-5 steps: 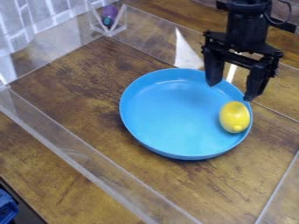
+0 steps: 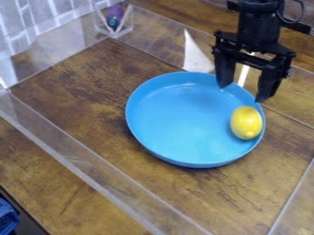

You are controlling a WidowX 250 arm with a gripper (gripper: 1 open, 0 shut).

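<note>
A blue round plate (image 2: pixel 185 119) rests on the wooden surface, with a yellow oval object (image 2: pixel 247 123) inside at its right side. My black gripper (image 2: pixel 245 72) hangs over the plate's back right edge, above the yellow object. Its fingers are spread apart, and I see nothing held between them. A white pointed object (image 2: pixel 197 50) stands behind the plate, partly hidden by the arm.
Bare wood (image 2: pixel 86 92) lies left of and in front of the plate. A small purple-and-teal object (image 2: pixel 114 18) is at the back left, by a clear wall. A blue item (image 2: pixel 13 220) shows at the bottom left corner.
</note>
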